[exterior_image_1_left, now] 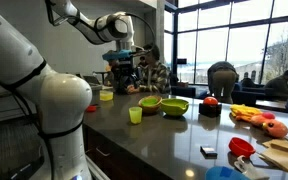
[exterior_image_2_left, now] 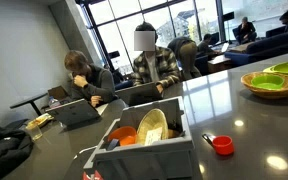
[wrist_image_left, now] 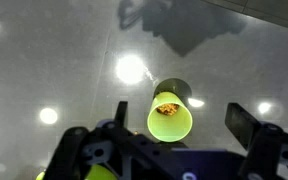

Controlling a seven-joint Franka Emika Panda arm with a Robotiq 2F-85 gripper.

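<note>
My gripper (exterior_image_1_left: 126, 82) hangs open above the dark table, nothing between its fingers. A yellow-green cup (wrist_image_left: 170, 122) appears upright below, in the gap between the two dark fingers, in the wrist view; small yellowish bits show inside it. What looks like the same cup (exterior_image_1_left: 135, 115) stands on the table below the gripper in exterior view 1, clearly apart from it. Part of a green rounded object (wrist_image_left: 92, 173) shows at the lower left of the wrist view, mostly hidden by the gripper. Neither the gripper nor this cup is seen in exterior view 2.
Green bowls (exterior_image_1_left: 174, 106) lie behind the cup. Nearer the front right are a red cup (exterior_image_1_left: 241, 147), a blue bowl (exterior_image_1_left: 224, 174) and a paper bag (exterior_image_1_left: 284, 155). A grey bin (exterior_image_2_left: 144, 158) holds bowls. Table surface around the yellow-green cup is mostly bare.
</note>
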